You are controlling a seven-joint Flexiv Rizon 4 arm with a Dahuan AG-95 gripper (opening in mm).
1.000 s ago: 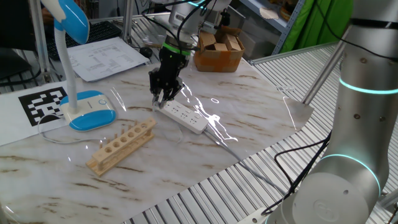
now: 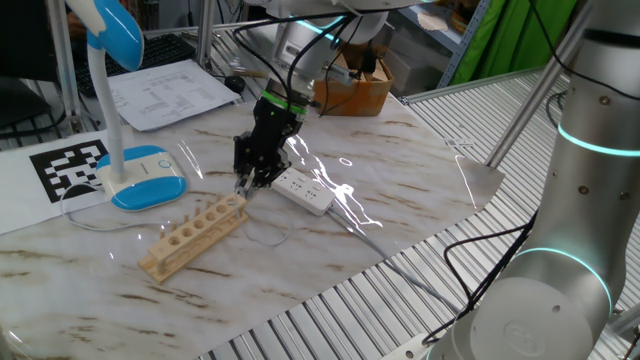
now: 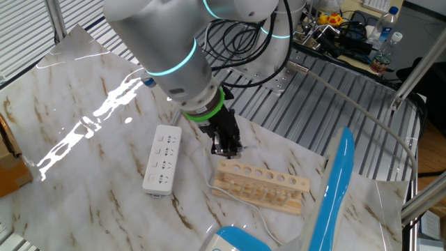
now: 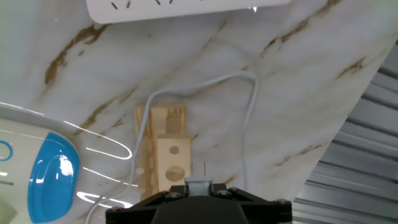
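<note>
A wooden test tube rack (image 2: 195, 238) with a row of round holes lies on the marble-patterned table. My gripper (image 2: 246, 186) hangs low by the rack's end that faces the power strip. From the other side, the gripper (image 3: 228, 152) appears just above and beside that same end, with a small pale, glassy-looking bit at its tip. In the wrist view the rack (image 4: 174, 152) shows partly, its near end hidden behind the gripper. A grey piece sits at the middle of the fingers; whether they are shut on something is unclear.
A white power strip (image 3: 162, 160) lies near the gripper. A thin white cable (image 4: 205, 82) loops across the table and over the rack. The blue and white lamp (image 2: 143, 180) stands beyond the rack; a cardboard box (image 2: 355, 85) sits at the back.
My gripper has moved from over the power strip's end toward the rack and slightly lower. The rack, lamp and strip have stayed put.
</note>
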